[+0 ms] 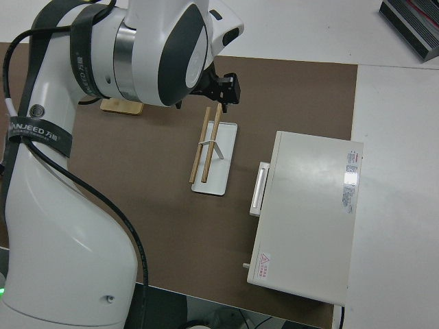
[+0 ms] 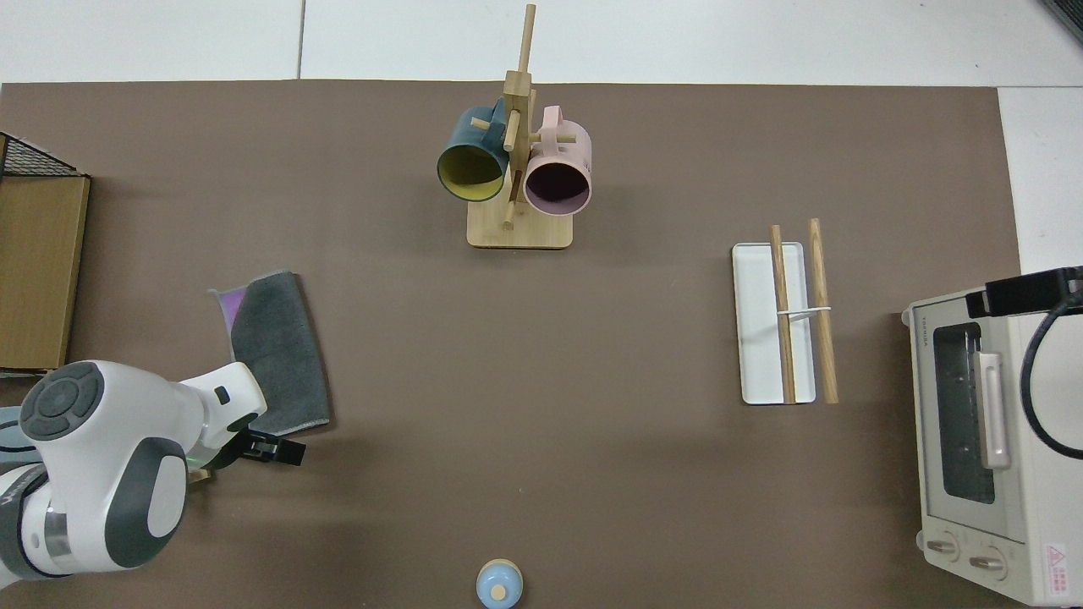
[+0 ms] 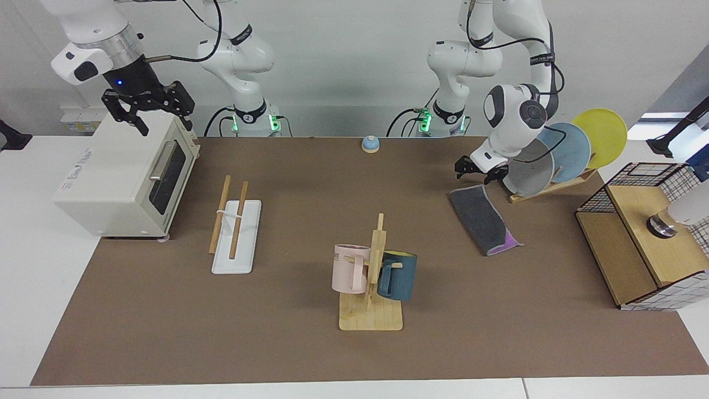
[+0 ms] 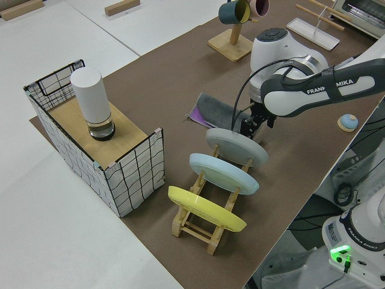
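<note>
My left gripper [image 3: 482, 172] hangs low at the left side of the mat, beside the grey cloth [image 2: 280, 350] and the plate rack [image 4: 198, 205]; whether its fingers are open is unclear. My right gripper [image 3: 149, 110] is held above the white oven [image 2: 964, 457]; whether it is open or shut is hard to tell. A wooden mug tree [image 2: 518, 230] holds a blue mug [image 2: 464, 162] and a pink mug [image 2: 558, 183]. A white tray [image 2: 753, 325] with two wooden bars stands near the oven. A small blue round object [image 2: 498, 587] lies at the front edge.
A wire-sided wooden shelf [image 4: 126, 138] carrying a white cylinder [image 4: 90, 96] stands at the left. The rack holds grey, blue and yellow plates [image 4: 204, 208]. The middle of the brown mat is clear.
</note>
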